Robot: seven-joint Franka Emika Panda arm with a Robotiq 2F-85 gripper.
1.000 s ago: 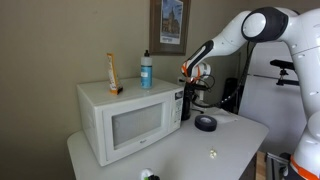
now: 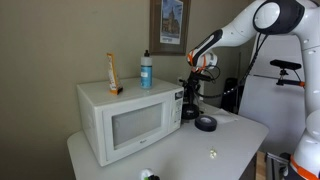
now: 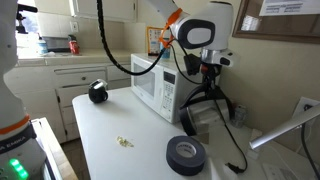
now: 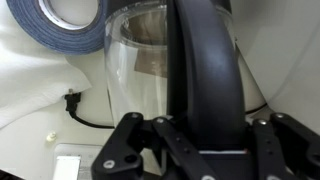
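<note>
A clear glass carafe [image 4: 138, 80] with a thick black handle [image 4: 205, 75] fills the middle of the wrist view, close to the camera. My gripper [image 3: 209, 76] is above the counter beside the microwave's right end, pointing down with black parts of the carafe just below it. The thick black handle runs between the finger bases in the wrist view and covers the fingertips. The fingers are shut, but whether they grip the handle is hidden.
A white microwave [image 2: 134, 120] stands left of the gripper, with a blue bottle [image 2: 146, 70] and an orange-white bottle [image 2: 113, 74] on top. A roll of dark tape [image 3: 186, 153] lies in front. A black cable [image 3: 235, 155] trails along the right. The front counter is mostly clear.
My gripper has risen and shifted slightly right beside the microwave. Dark shapes under it now stand farther apart. The microwave, bottles and tape have stayed put.
</note>
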